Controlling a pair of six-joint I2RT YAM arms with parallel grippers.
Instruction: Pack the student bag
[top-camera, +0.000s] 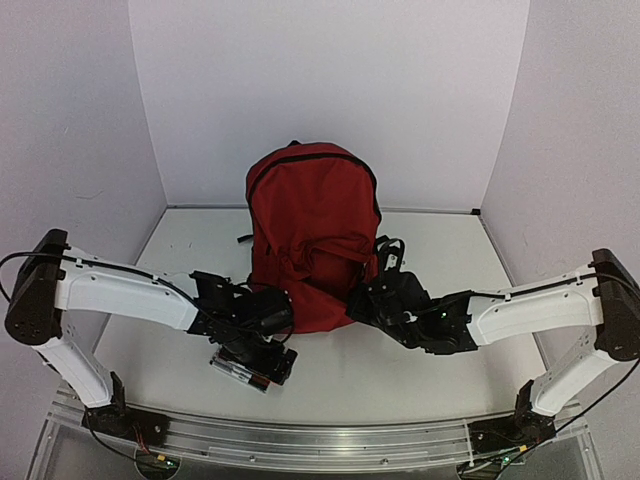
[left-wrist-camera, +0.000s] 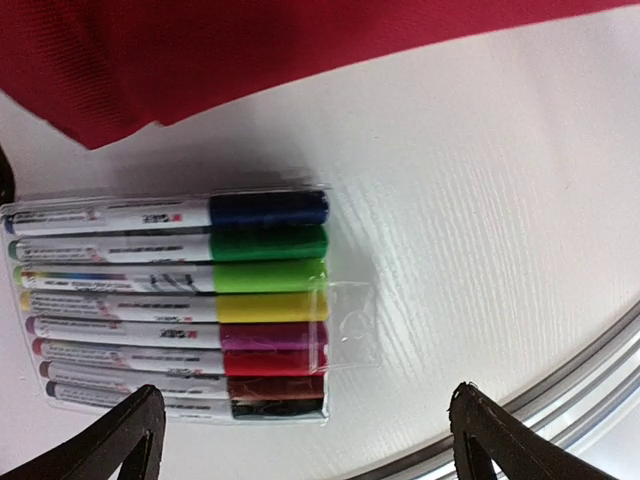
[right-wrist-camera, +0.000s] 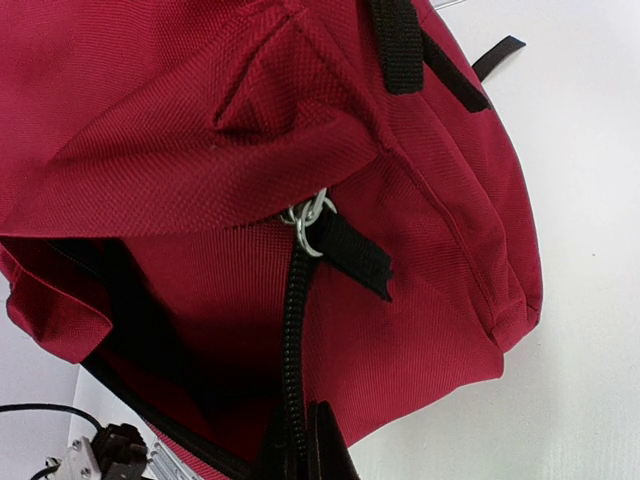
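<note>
A clear pack of colored markers (left-wrist-camera: 170, 310) lies flat on the table; in the top view the left arm covers most of it. My left gripper is over the pack's front side, its fingers wide apart with nothing gripped between them. The red backpack (top-camera: 315, 200) stands upright at the center, its front pocket (right-wrist-camera: 200, 310) gaping. My right gripper is shut on the pocket's black zipper edge (right-wrist-camera: 292, 340), low on the pocket's right side.
A metal rail (top-camera: 320, 435) runs along the table's front edge. White walls enclose the back and sides. The white tabletop (top-camera: 420, 385) is clear at front right. A black strap (right-wrist-camera: 500, 58) sticks out beside the bag.
</note>
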